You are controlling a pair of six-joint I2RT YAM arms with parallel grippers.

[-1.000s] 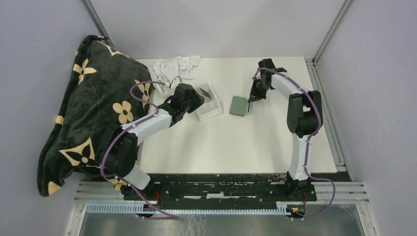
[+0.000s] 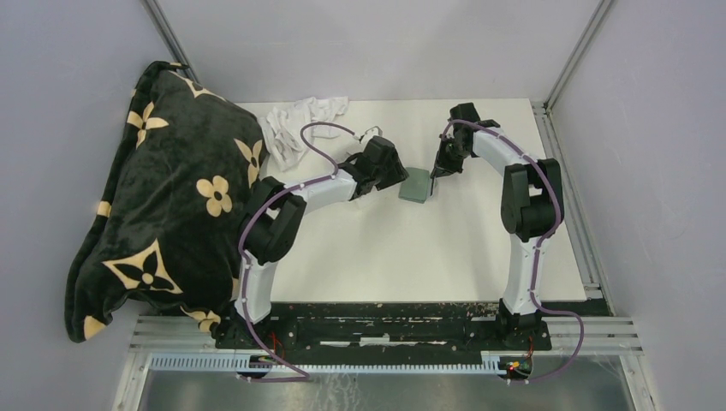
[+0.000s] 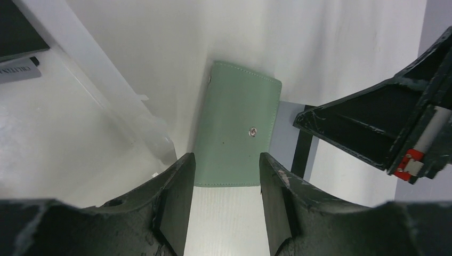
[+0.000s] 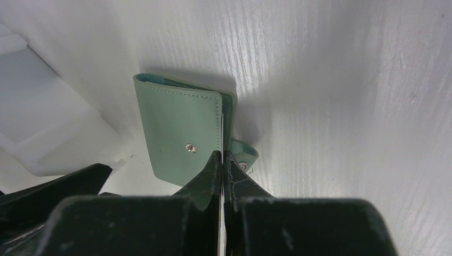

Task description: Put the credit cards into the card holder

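The sage-green card holder (image 2: 413, 185) lies mid-table, a snap button on its face. My right gripper is shut at its right-hand edge; I cannot tell from these views whether anything thin is between the fingertips. My left gripper stands part open above the holder, nothing between its fingers. In the left wrist view a grey card with a black stripe (image 3: 287, 125) shows beside the holder's right side, partly behind the right gripper. Another grey card (image 3: 18, 72) shows in the white tray (image 3: 106, 90), left of the holder.
A crumpled white cloth (image 2: 300, 124) lies at the back left, and a dark patterned blanket (image 2: 163, 214) covers the left side. The table's front middle and right side are clear.
My left arm has swung rightward from over the white tray to over the card holder. The right arm and the holder look almost unchanged.
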